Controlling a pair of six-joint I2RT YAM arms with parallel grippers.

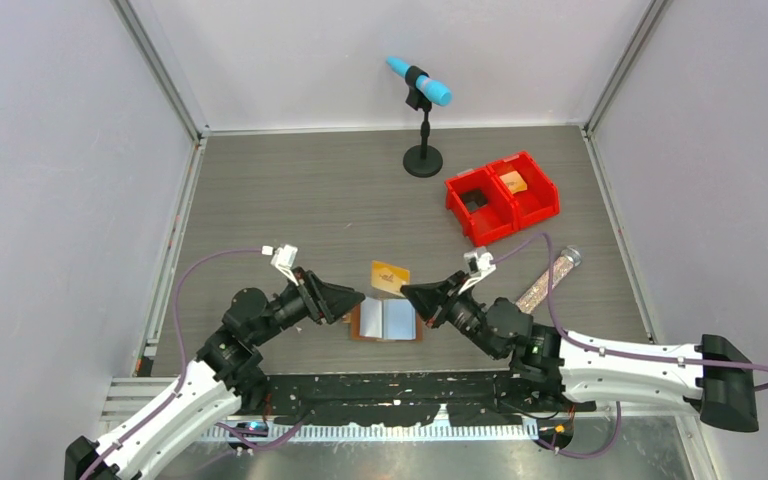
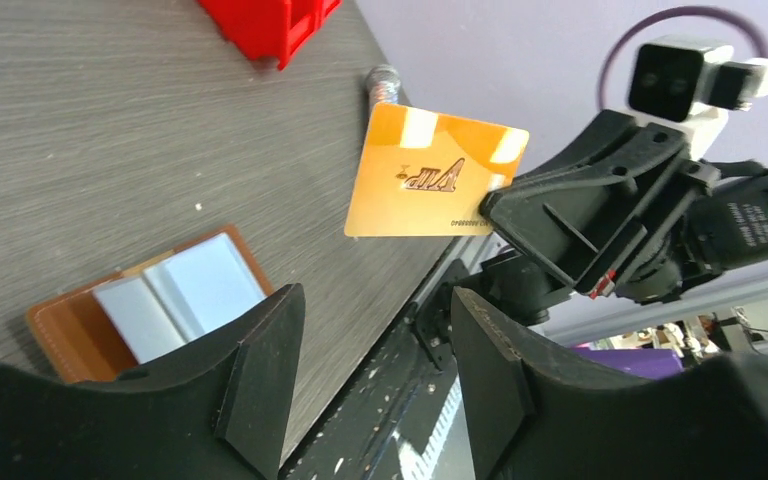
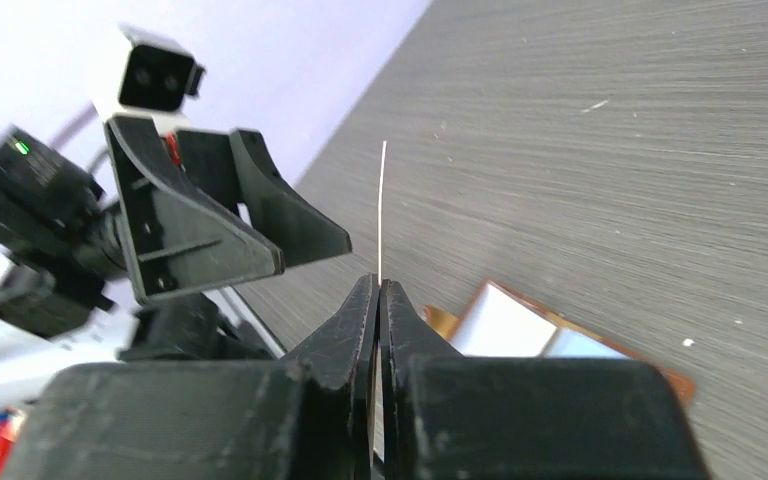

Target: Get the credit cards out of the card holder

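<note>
An orange card point(image 2: 430, 172) is pinched by one corner in my right gripper point(image 1: 407, 291), held up clear of the table. Seen from the right wrist view, the card point(image 3: 381, 215) stands edge-on above the shut fingertips. Below it the brown card holder point(image 1: 386, 339) lies spread on the table, its pale sleeves facing up; the right wrist view shows part of the holder point(image 3: 676, 384) too. My left gripper point(image 1: 358, 300) is open beside the card, its fingers point(image 2: 270, 370) apart with nothing between them.
At the back right a red two-part bin point(image 1: 500, 200) has an orange card point(image 1: 513, 182) in one compartment and something dark in the other. A microphone on a stand point(image 1: 422, 160) is at the back. A clear tube point(image 1: 550, 280) lies on the right. The left and middle table is clear.
</note>
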